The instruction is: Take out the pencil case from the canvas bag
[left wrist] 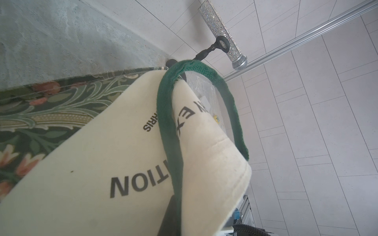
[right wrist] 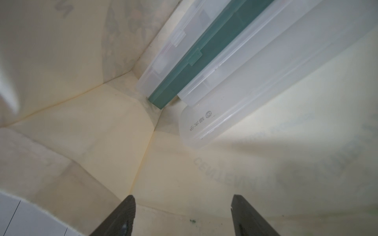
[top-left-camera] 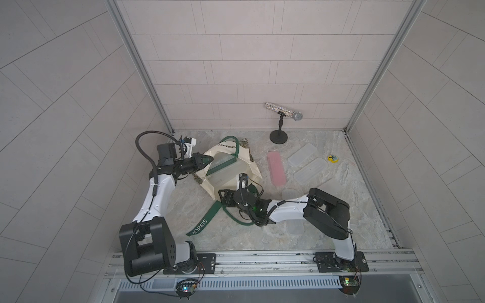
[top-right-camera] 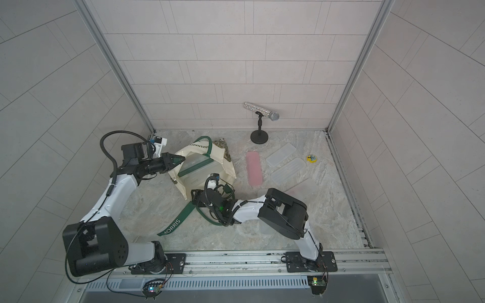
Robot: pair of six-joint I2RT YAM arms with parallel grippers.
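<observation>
The cream canvas bag (top-left-camera: 212, 184) with green straps lies open at centre left. Inside it, in the right wrist view, several long pencil cases lie along the top: clear ones (right wrist: 220, 118) and a green one (right wrist: 204, 55). My right gripper is part open at the bag's near opening, nothing between its fingers. My left gripper (top-left-camera: 207, 160) is at the bag's upper left rim; its fingers are hidden by canvas in the left wrist view, so whether it grips cloth is unclear.
A pink case (top-left-camera: 276, 168), clear cases (top-left-camera: 310, 170) and a small yellow item (top-left-camera: 333, 158) lie right of the bag. A microphone on a stand (top-left-camera: 278, 136) is at the back. The front left table has a loose strap.
</observation>
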